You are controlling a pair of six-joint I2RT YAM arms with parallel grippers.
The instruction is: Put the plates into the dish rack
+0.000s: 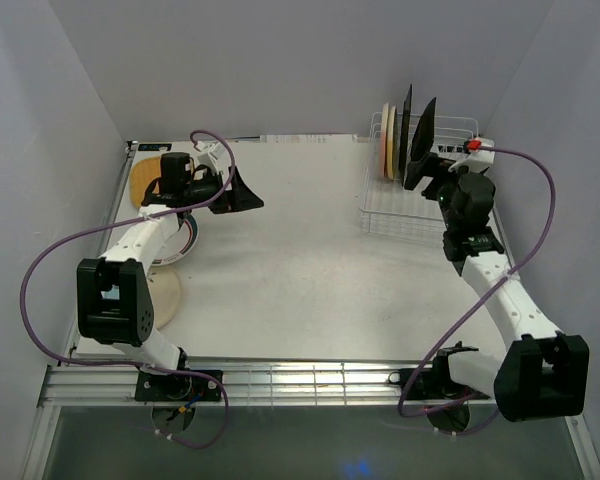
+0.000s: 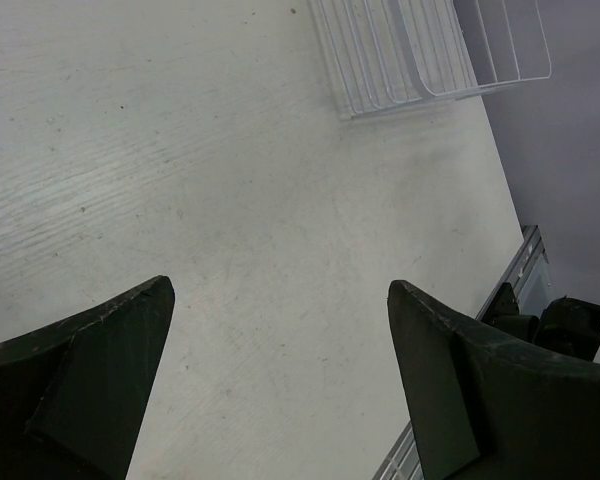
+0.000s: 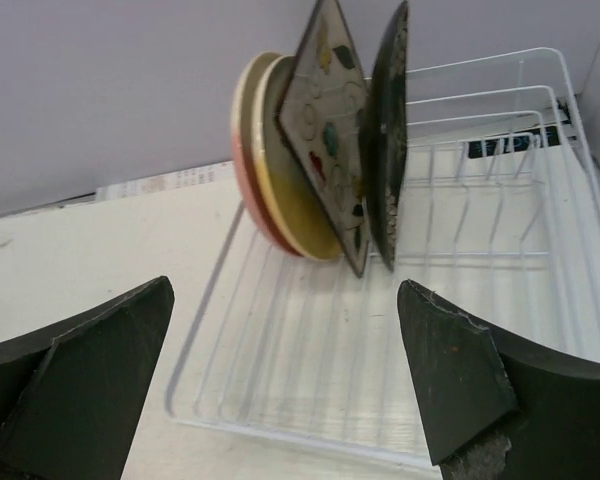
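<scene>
The white dish rack (image 1: pixel 400 220) at the back right holds several upright plates: pink and yellow ones (image 3: pixel 290 190), a square patterned plate (image 3: pixel 320 130) and a dark plate (image 3: pixel 385 130). My right gripper is open over the rack's front, with the plates ahead of it. My left gripper is open above the bare table on the left. Beneath and around the left arm lie an orange plate (image 1: pixel 143 175), a rimmed plate (image 1: pixel 185 246) and a beige plate (image 1: pixel 165 295), partly hidden by the arm.
The middle of the table (image 1: pixel 280 250) is clear. Walls stand at the back and both sides. A metal rail (image 1: pixel 290 375) runs along the front edge.
</scene>
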